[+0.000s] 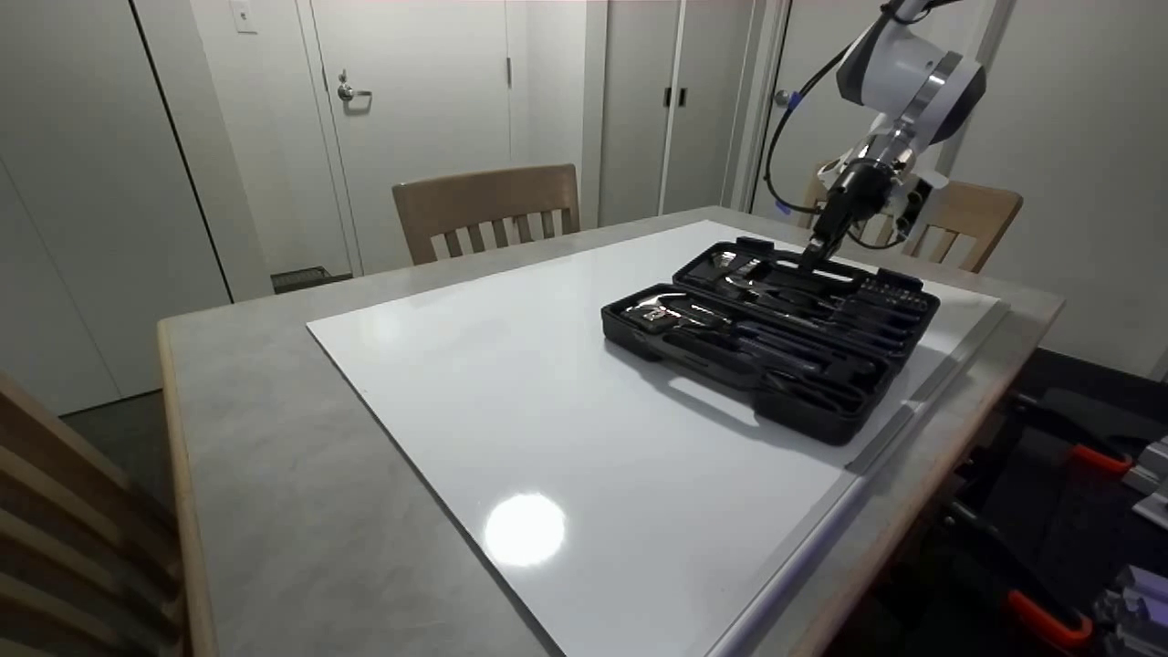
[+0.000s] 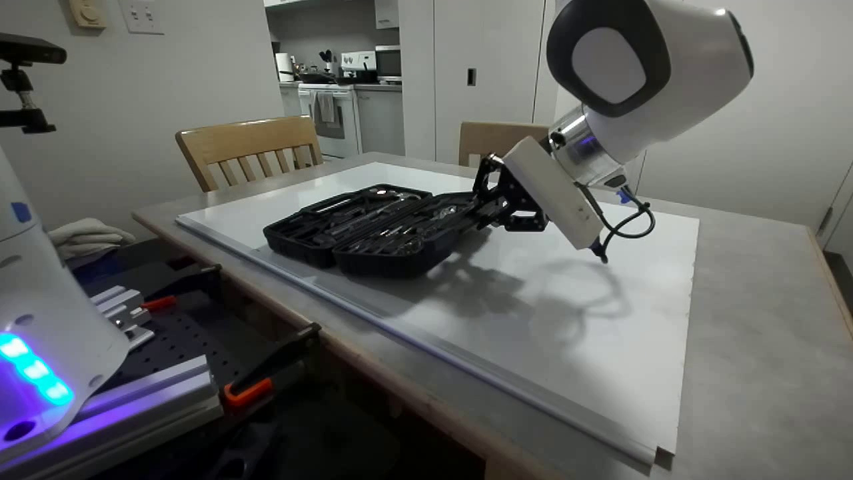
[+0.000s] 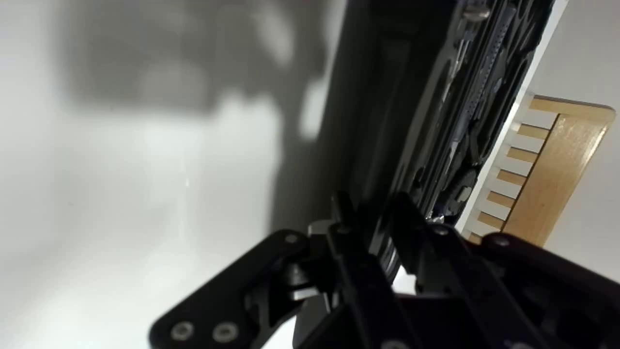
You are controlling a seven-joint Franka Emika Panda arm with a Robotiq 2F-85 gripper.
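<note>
A black tool case [image 1: 805, 411] lies opened out on the white board, with tools in both halves. Its far half [image 1: 925, 318], the one on the arm's side, is tilted up along its outer edge. At that edge my gripper [image 1: 810, 261] is shut on the case rim, coming down at a slant. From the other side, the gripper [image 2: 473, 215] meets the raised half [image 2: 396, 264] at its outer edge. In the wrist view, the fingers [image 3: 407, 224] are close around the dark case wall [image 3: 369, 128]; the exact contact is dim and blurred.
The white board [image 1: 526, 405] is clear over a wide area left of the case. Wooden chairs [image 1: 487, 203] stand beyond the table edge. Clamps with orange ends [image 2: 249, 392] sit beside the table near my arm's base [image 2: 48, 344].
</note>
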